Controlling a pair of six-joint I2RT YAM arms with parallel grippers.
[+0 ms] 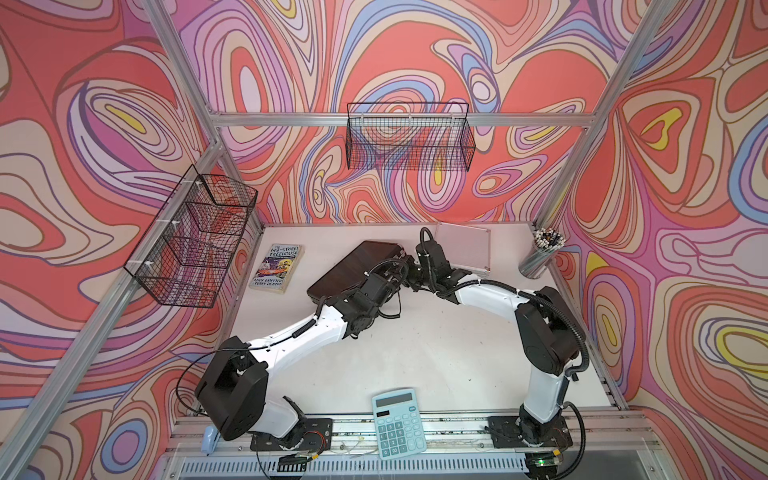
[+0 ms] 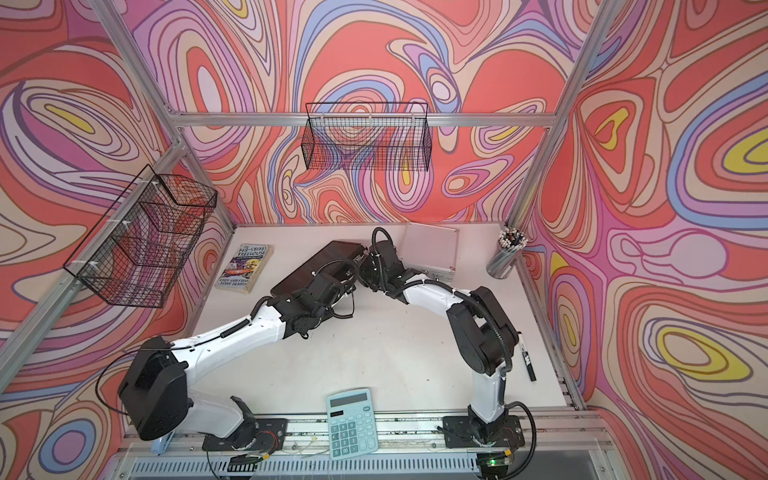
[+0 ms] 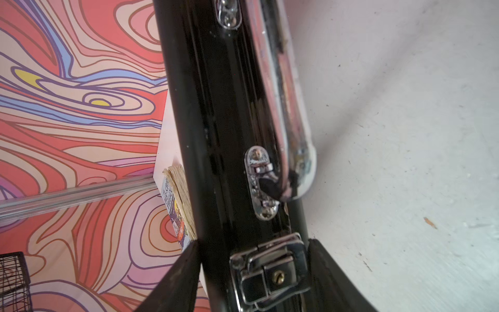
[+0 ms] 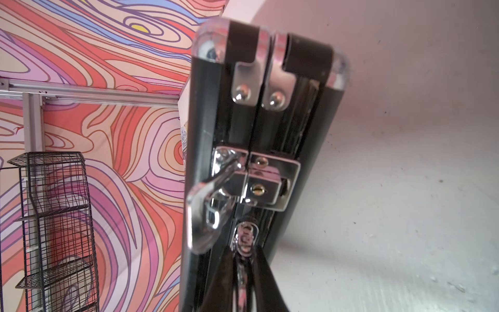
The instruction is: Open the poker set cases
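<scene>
The black poker set case [image 1: 352, 270], with metal corners, lies shut at the back left of the table, its near side partly behind my left arm. In the left wrist view my left gripper is part open, its fingers on either side of a chrome latch [image 3: 270, 273] that lies flat on the case. The carrying handle [image 3: 286, 104] is farther up that side. My right gripper is shut at the case's side, a strip of shiny metal showing at its fingers; whether it grips this is unclear. Above it, another latch [image 4: 208, 213] stands flipped out.
A book [image 1: 276, 268] lies left of the case. A clear white box [image 1: 464, 246] stands behind my right arm, with a pencil cup [image 1: 541, 254] at the right. A calculator [image 1: 398, 424] sits at the front edge. The table's front middle is bare.
</scene>
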